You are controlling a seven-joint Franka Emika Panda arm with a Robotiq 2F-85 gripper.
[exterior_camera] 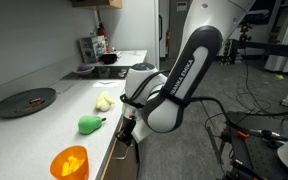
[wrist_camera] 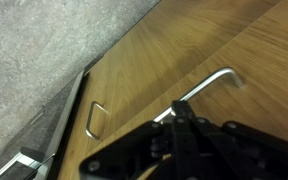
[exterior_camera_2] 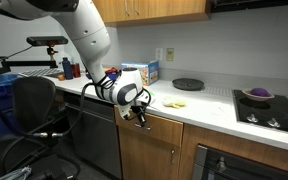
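In the wrist view, my gripper is shut at a bent metal handle [wrist_camera: 209, 83] on a wooden drawer front [wrist_camera: 274, 45]. Its fingertips overlap the handle's bar; whether they touch it or have it between them does not show clearly. Exterior view 2 has the gripper [exterior_camera_2: 141, 121] low against the wooden cabinet front [exterior_camera_2: 162, 150], just under the counter edge. From exterior view 1, the gripper [exterior_camera: 127, 137] appears beside the counter's front, partly hidden by the white arm [exterior_camera: 164, 113].
A second handle [wrist_camera: 90, 120] is on the adjoining wooden panel. On the counter [exterior_camera: 34, 135] stand an orange bowl [exterior_camera: 68, 164] with yellow contents, a green object [exterior_camera: 90, 124] and a dark round pan [exterior_camera: 24, 102]. Open floor [exterior_camera: 199, 130] lies on the arm's other side.
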